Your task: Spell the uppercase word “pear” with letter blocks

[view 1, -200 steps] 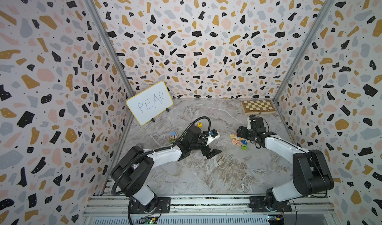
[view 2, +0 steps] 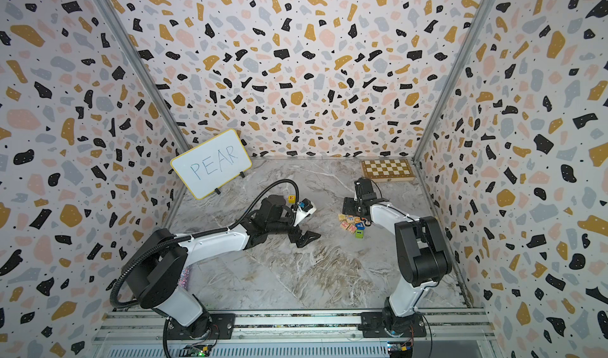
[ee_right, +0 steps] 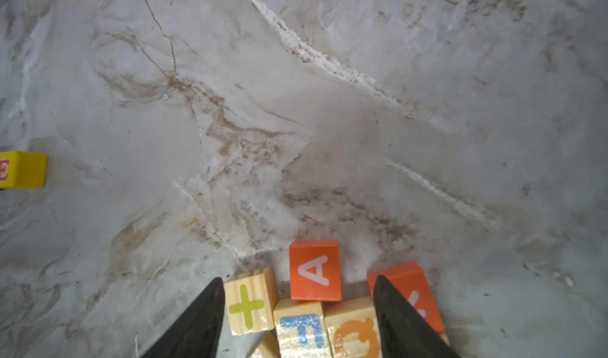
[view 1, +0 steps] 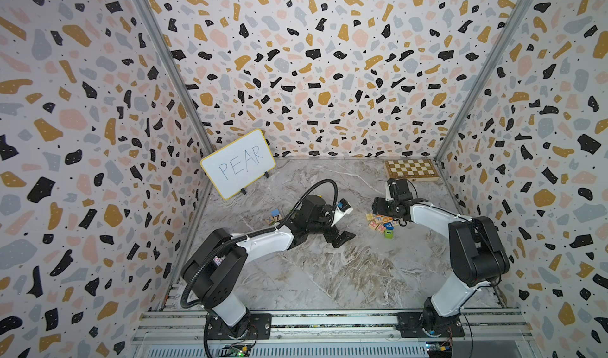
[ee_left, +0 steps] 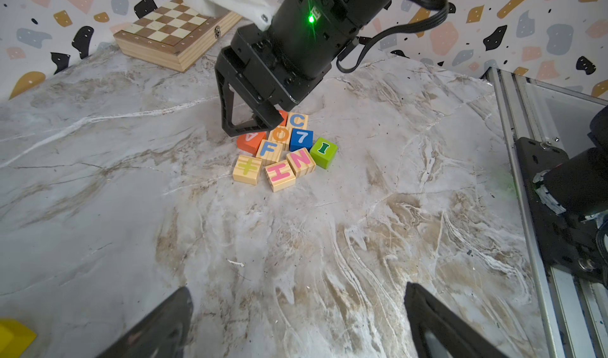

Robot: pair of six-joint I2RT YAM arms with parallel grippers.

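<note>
A whiteboard [view 1: 238, 163] reads PEAR. My right gripper hovers, fingers apart, over a cluster of letter blocks: a red A block, another red block, a wooden plus-sign block, and, seen in the left wrist view, blue [ee_left: 301, 139], green I [ee_left: 323, 152] and several wooden blocks. A yellow block [ee_right: 22, 169] with a red letter lies apart to the left. My left gripper [view 1: 338, 225] stands open over the middle of the table, nothing visible between its fingers.
A chessboard box [view 1: 411, 170] sits at the back right. The marble table is clear between the cluster and the back wall and at the front middle. More blocks [view 1: 275, 215] lie at left, partly behind the left arm.
My right gripper and arm have moved back and slightly left over the blocks. The left arm has shifted only slightly.
</note>
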